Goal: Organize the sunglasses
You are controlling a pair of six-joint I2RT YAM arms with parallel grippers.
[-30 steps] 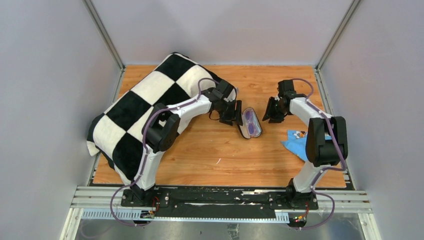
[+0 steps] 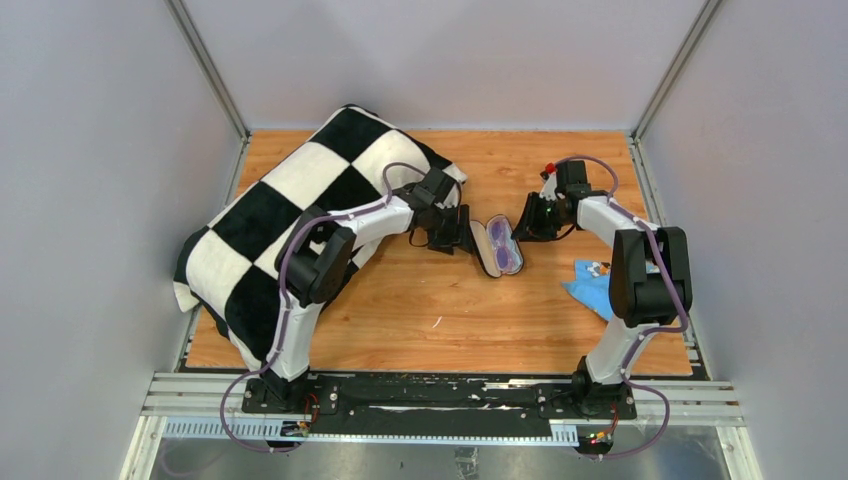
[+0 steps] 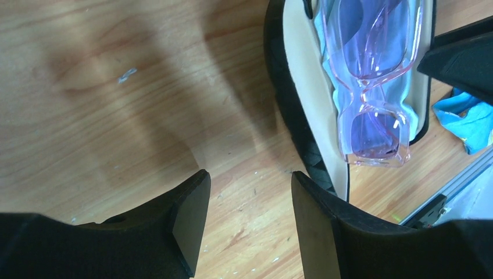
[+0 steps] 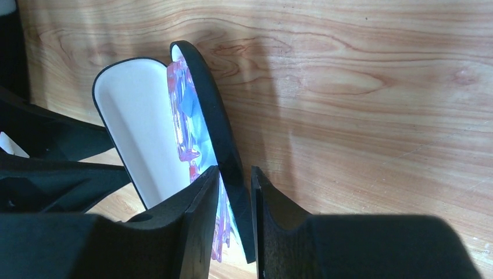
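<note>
An open glasses case lies on the wooden table, pink translucent sunglasses resting on blue lining inside it. My left gripper is open just beside the case's outer left side, nothing between its fingers. On the other side, my right gripper is partly open, its fingertips at the case's dark right edge; whether they grip it I cannot tell.
A checkered cushion or blanket covers the left of the table. A blue cloth lies at the right, partly under the right arm. The front middle is clear.
From a second ago, my left gripper has shifted slightly left; my right gripper moved left up to the case's edge.
</note>
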